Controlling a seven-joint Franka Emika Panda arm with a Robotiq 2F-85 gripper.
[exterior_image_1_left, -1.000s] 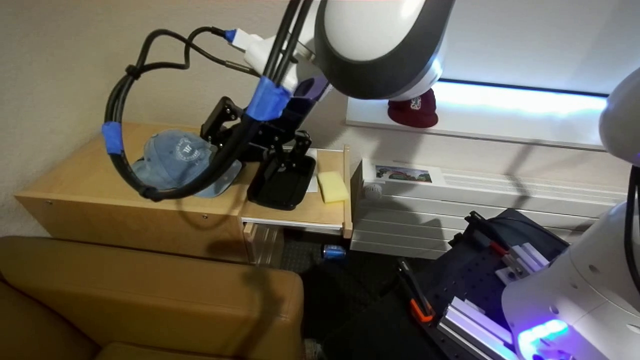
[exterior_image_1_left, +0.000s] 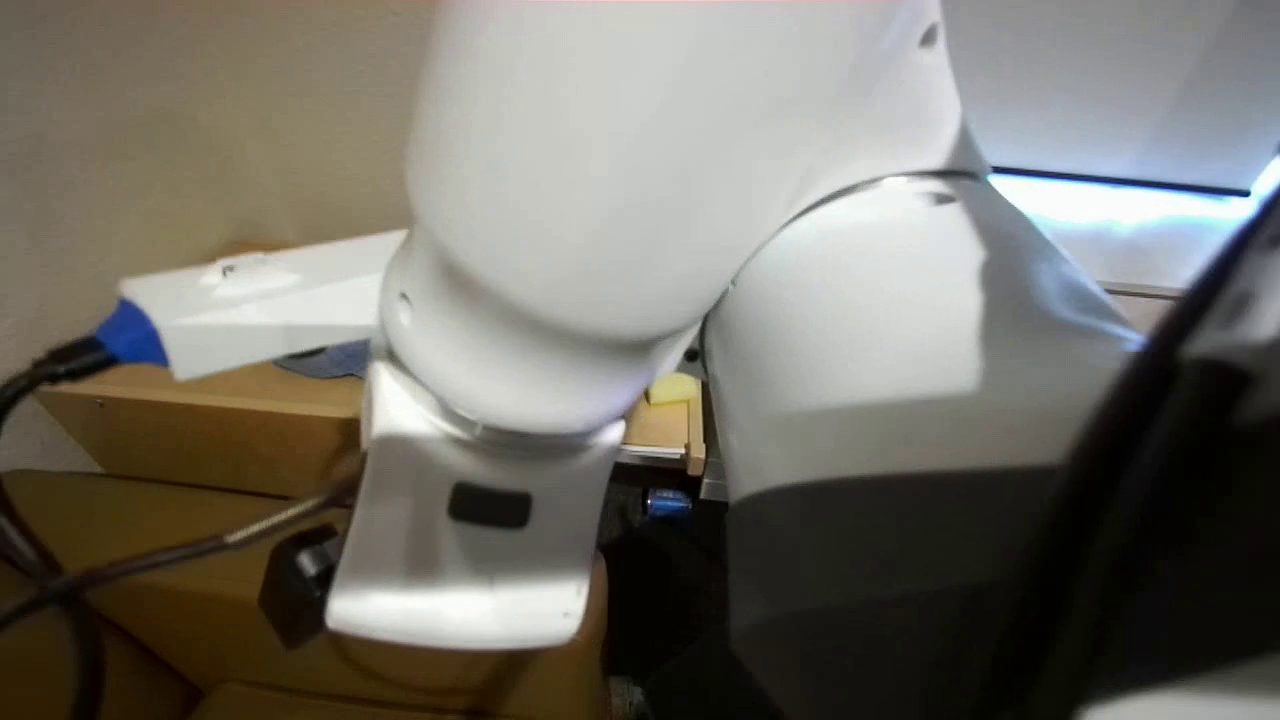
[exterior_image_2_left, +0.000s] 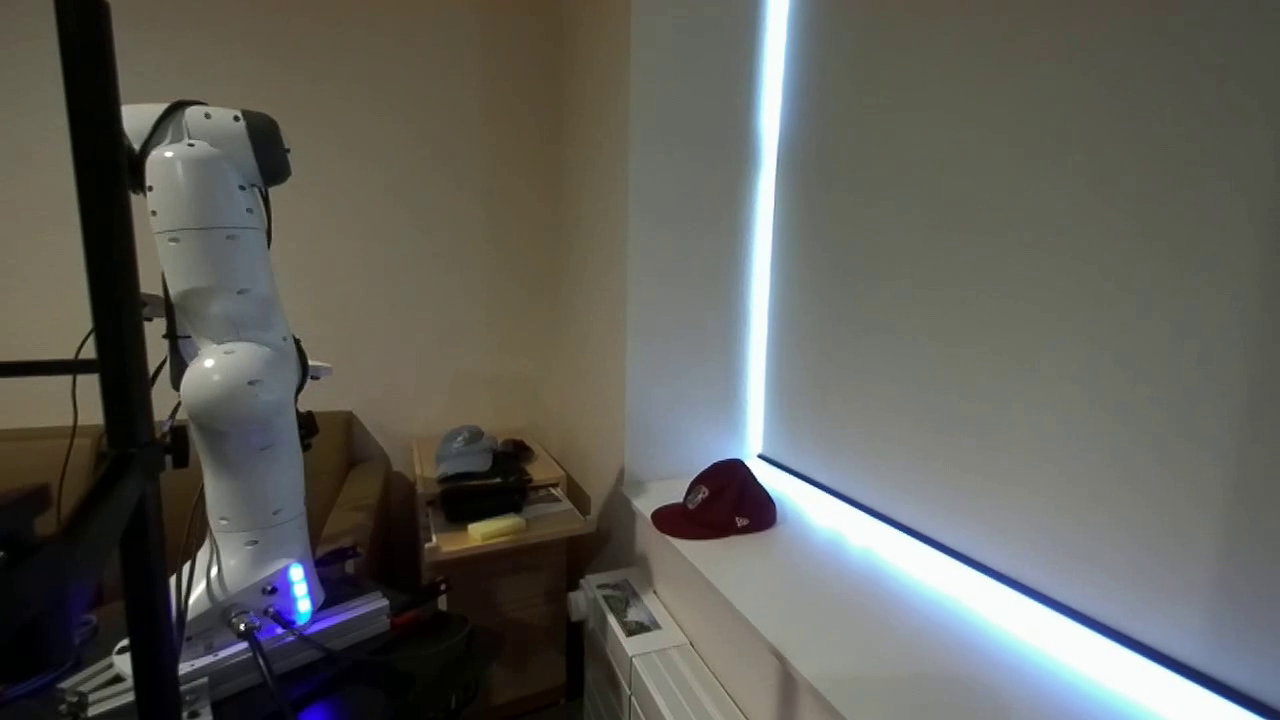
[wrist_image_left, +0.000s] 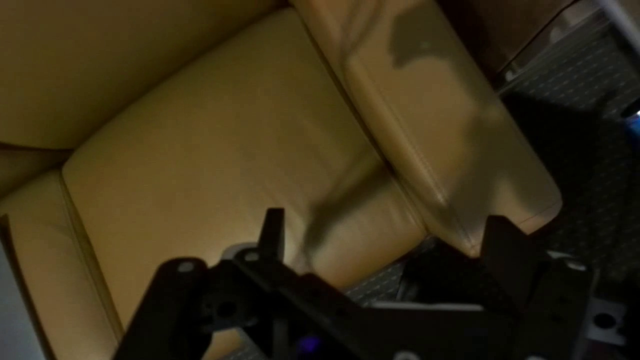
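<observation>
My gripper is open in the wrist view, its dark fingers set wide apart with only the sofa and floor showing beyond them. It faces down toward the tan sofa (wrist_image_left: 228, 156). White arm links (exterior_image_1_left: 672, 156) fill most of exterior view 1, so the gripper's fingers cannot be made out there. In exterior view 2 the arm (exterior_image_2_left: 228, 288) stands upright at the left. A blue cap (exterior_image_2_left: 465, 452) rests on the wooden cabinet (exterior_image_2_left: 498, 576), with a black tray (exterior_image_2_left: 480, 494) and a yellow sponge (exterior_image_2_left: 497, 527) close by.
A dark red cap (exterior_image_2_left: 720, 502) sits on the white windowsill (exterior_image_2_left: 816, 588). Below the sill is a radiator (exterior_image_2_left: 678, 678). On the dark floor lies a blue can (exterior_image_1_left: 667, 503). A black upright post (exterior_image_2_left: 114, 300) stands in front of the arm in exterior view 2.
One second ago my gripper was over the cabinet by the blue cap and tray. The arm has since swung away and now blocks much of exterior view 1.
</observation>
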